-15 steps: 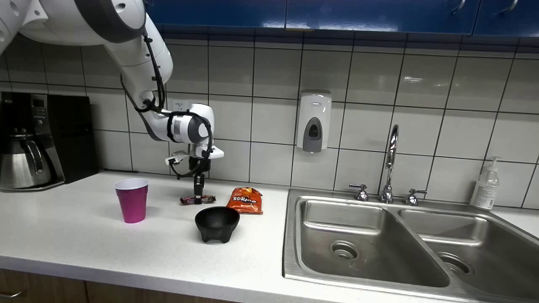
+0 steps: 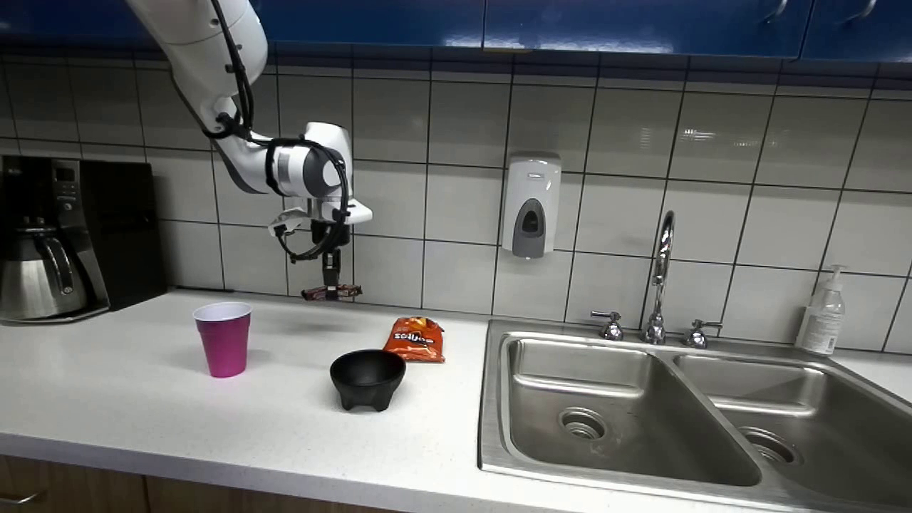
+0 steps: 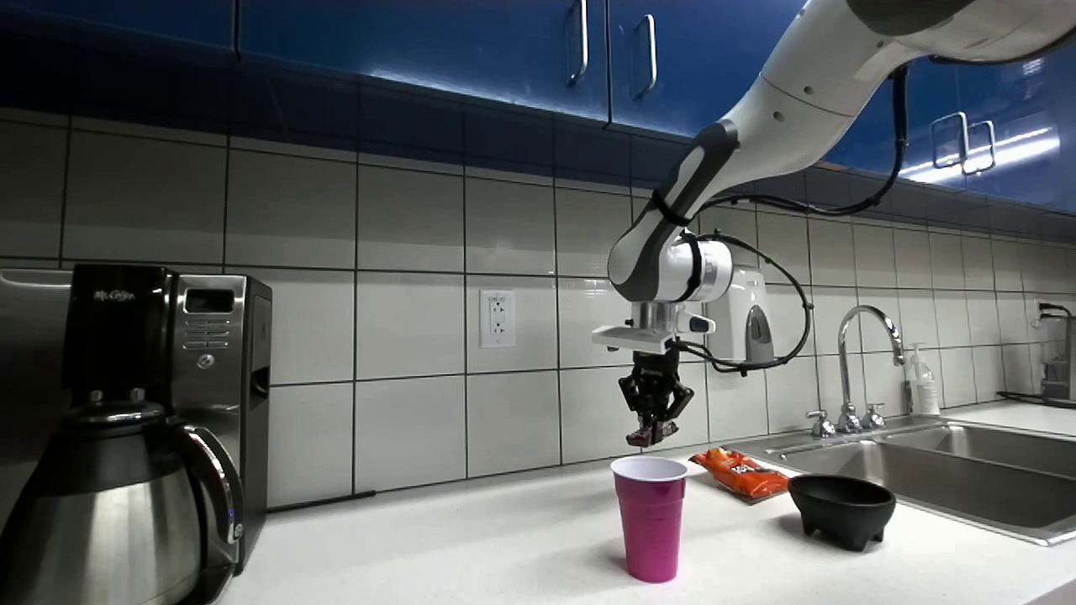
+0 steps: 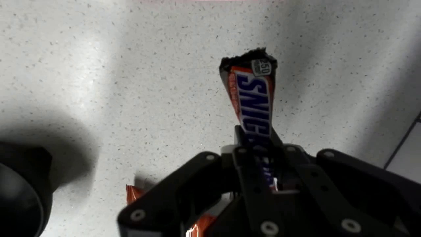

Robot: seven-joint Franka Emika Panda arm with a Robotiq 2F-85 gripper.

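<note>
A Snickers bar (image 4: 254, 98) in a brown wrapper is pinched between the fingers of my gripper, which is shut on it. From outside, the gripper (image 2: 331, 289) hangs above the back of the counter, and the bar (image 2: 318, 293) sticks out on both sides, clear of the surface. To the front left stands an upright pink cup (image 2: 224, 342) with a white inside. A black footed bowl (image 2: 368, 380) sits toward the front right of the gripper. Behind the bowl lies an orange Doritos bag (image 2: 416, 340); in the wrist view the gripper's fingers partly hide it.
A coffee maker (image 3: 257, 393) with a steel carafe (image 3: 111, 504) occupies the left end. The double sink (image 2: 633, 402) and faucet (image 2: 662, 273) are on the right. Tiled wall rises close behind the gripper. The counter (image 2: 282, 436) in front is otherwise bare.
My gripper has risen from the counter, carrying the Snickers bar up with it and shifting slightly left. Cup, bowl and bag have stayed in place.
</note>
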